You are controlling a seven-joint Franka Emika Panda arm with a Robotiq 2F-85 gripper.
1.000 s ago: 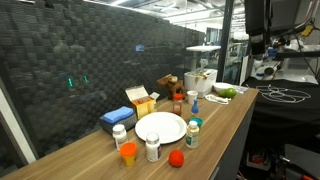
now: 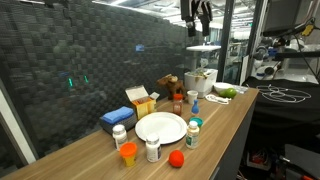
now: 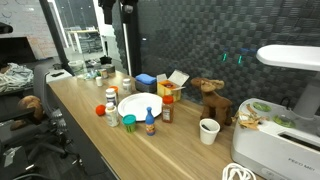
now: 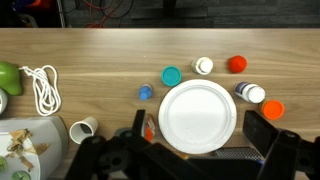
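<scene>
High above the table, my gripper points down with its two dark fingers wide apart and nothing between them. In exterior view 1 it hangs at the top edge, partly cut off. Beneath it in the wrist view lies an empty white plate [image 4: 190,112], well below the fingers. A red ball [image 4: 237,64], a white-capped jar [image 4: 204,65] and a teal round item [image 4: 171,76] stand near the plate. To its right are a white bottle [image 4: 251,92] and an orange cup [image 4: 273,109]. A blue bottle [image 4: 145,92] stands left of the plate.
A yellow-white box [image 2: 142,103] and a blue item [image 2: 119,116] sit behind the plate. A brown moose toy [image 3: 211,102], a white mug [image 3: 209,130] and a white cable [image 4: 44,92] occupy the other end. Bare wood runs along the front edge.
In exterior view 1 my gripper has moved left and up, from the right side toward the plate's side of the picture. The things on the table have stayed put.
</scene>
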